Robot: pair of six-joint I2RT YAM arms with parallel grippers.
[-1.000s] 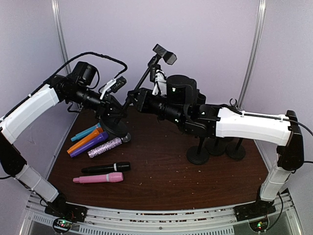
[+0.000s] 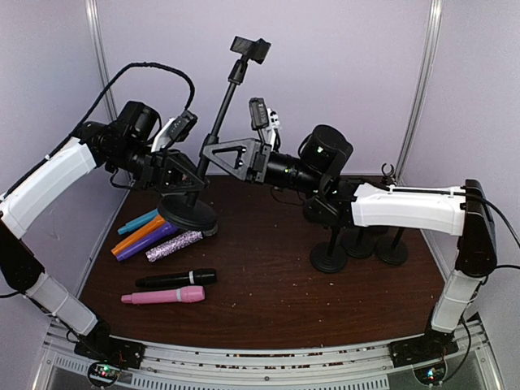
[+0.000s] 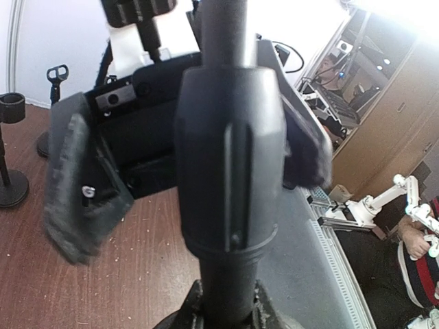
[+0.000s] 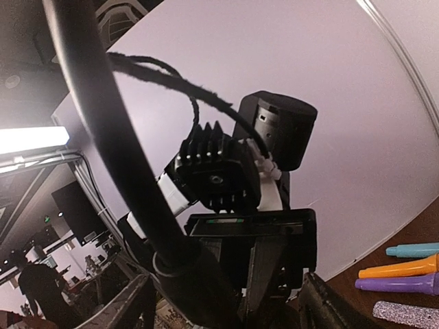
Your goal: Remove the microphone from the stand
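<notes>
A black microphone stand (image 2: pixel 216 122) is raised at a tilt, its empty-looking holder (image 2: pixel 249 49) at the top and its round base (image 2: pixel 187 213) low. My left gripper (image 2: pixel 183 171) is shut on the stand's lower pole; in the left wrist view the pole's thick collar (image 3: pixel 230 157) rises up the middle. My right gripper (image 2: pixel 221 156) is part open around or beside the pole, close above the left one; in the right wrist view the pole (image 4: pixel 120 144) runs up between and beyond its blurred fingers.
Several microphones lie at the table's left, among them a pink one (image 2: pixel 162 295) and a black one (image 2: pixel 175 279). More black stands (image 2: pixel 328 260) stand at the right. The middle of the table (image 2: pixel 268 284) is bare.
The stand's top has risen and swung left, more upright. My right gripper has shifted with it and now looks more open.
</notes>
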